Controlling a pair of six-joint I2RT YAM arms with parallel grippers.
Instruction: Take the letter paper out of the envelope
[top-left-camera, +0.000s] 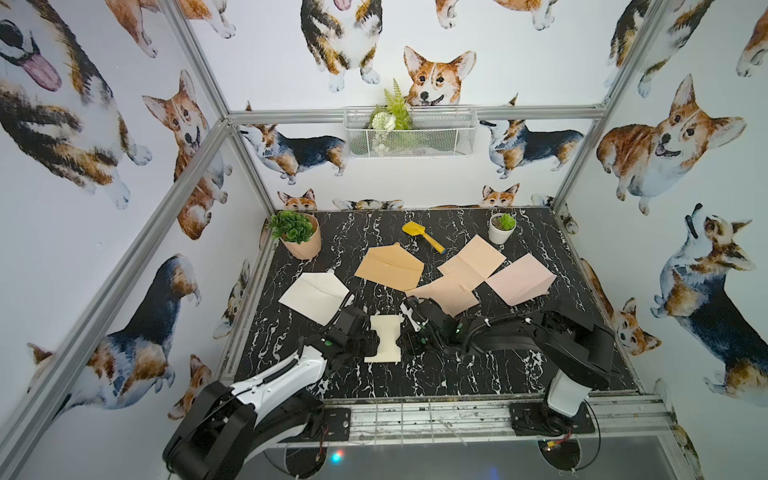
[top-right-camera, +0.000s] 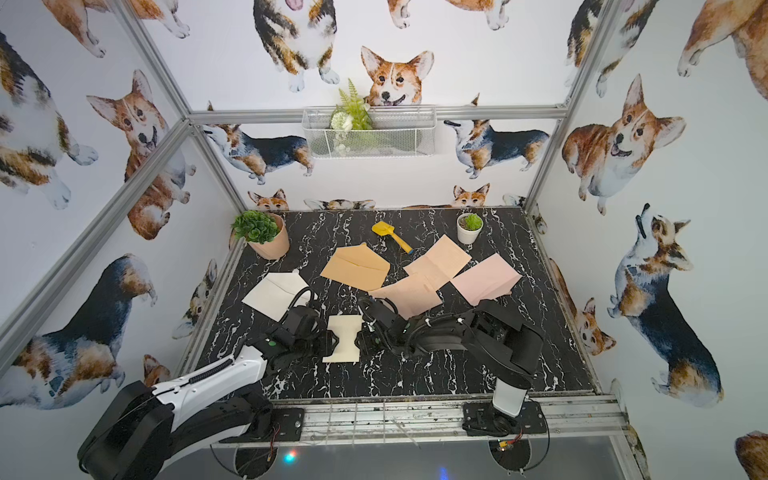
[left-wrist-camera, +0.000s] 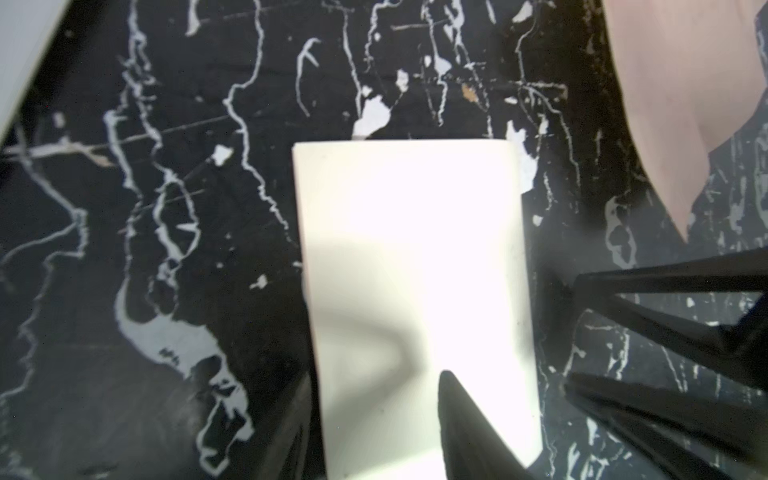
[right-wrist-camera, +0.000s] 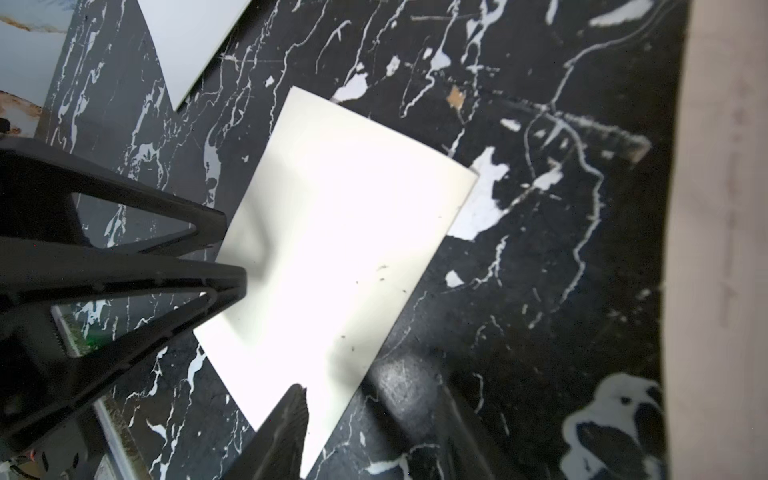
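Note:
A cream letter paper (top-left-camera: 386, 340) lies flat on the dark marbled table between my two grippers, outside any envelope. My left gripper is over its lower left part, fingers apart with the paper beneath them. At the paper's right side stands my right gripper, open with nothing held; one finger (right-wrist-camera: 280, 432) overlaps the sheet in its view. Behind the paper are a white envelope (top-left-camera: 314, 296) and a tan envelope (top-left-camera: 390, 266). A peach sheet or opened envelope (top-left-camera: 448, 293) lies partly hidden by my right arm; a pink envelope (top-left-camera: 520, 280) rests farther right.
Another peach piece (top-left-camera: 473, 261) overlaps the first one. A yellow scoop (top-left-camera: 422, 236), a large potted plant (top-left-camera: 303, 241) and a small one (top-left-camera: 501, 229) stand or lie along the back. Bare table shows in front of the paper.

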